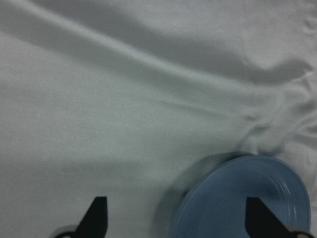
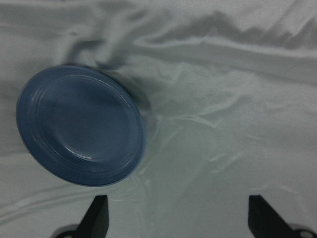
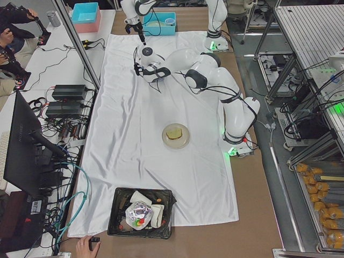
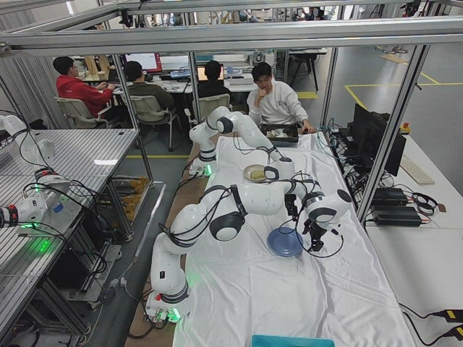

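A blue plate (image 4: pixel 284 243) rests on the white cloth, below both arms. The left wrist view shows its rim and inside at lower right (image 1: pixel 223 193), near the fingers of my left gripper, which stands open and empty. In the right wrist view the whole plate (image 2: pixel 80 125) lies left of centre, above the left finger of my right gripper, also open and empty. A beige plate (image 3: pixel 166 141) with a yellowish item (image 3: pixel 174 133) on it lies in the middle of the cloth.
A black tray (image 3: pixel 118 217) with wrapped items stands at one end of the table, a blue bin (image 3: pixel 159 30) at the other. Monitors and cables line the side. Much of the cloth (image 3: pixel 129 156) is clear.
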